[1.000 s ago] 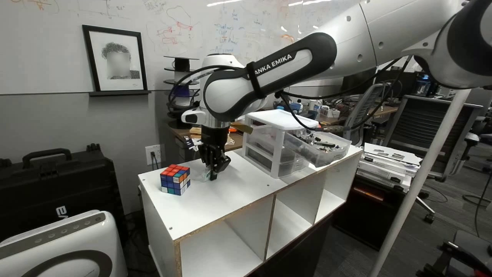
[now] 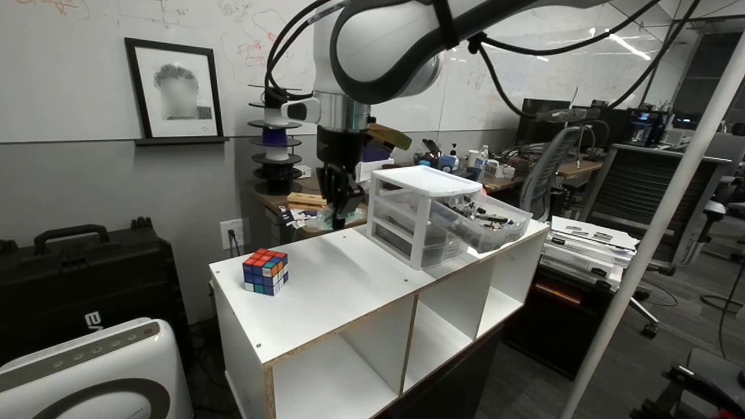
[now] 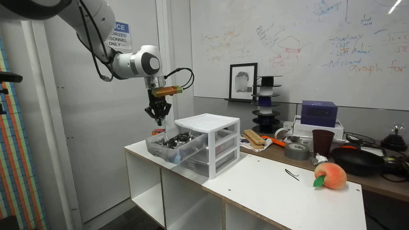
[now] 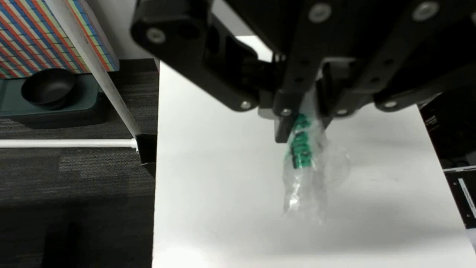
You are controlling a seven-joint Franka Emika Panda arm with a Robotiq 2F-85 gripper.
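A small clear plastic bag with a green piece inside (image 4: pixel 302 149) hangs from my gripper, whose fingers are shut on its upper part. In exterior view 1 the gripper (image 2: pixel 340 220) is raised above the white shelf top (image 2: pixel 328 286), left of the drawer unit (image 2: pixel 427 180). Exterior view 2 has the gripper (image 3: pixel 159 122) over the far side of the pulled-out clear drawer (image 3: pixel 163 151), which holds many small dark items. The bag is faint there.
A Rubik's cube (image 2: pixel 265 271) sits on the shelf's left end in exterior view 1. A peach (image 3: pixel 331 176) and a thin dark object (image 3: pixel 291 174) lie on the shelf in exterior view 2. Between cube and drawers the surface is clear.
My gripper has risen from the shelf top near the cube and shifted slightly right in exterior view 1. The cube and drawer unit have not moved.
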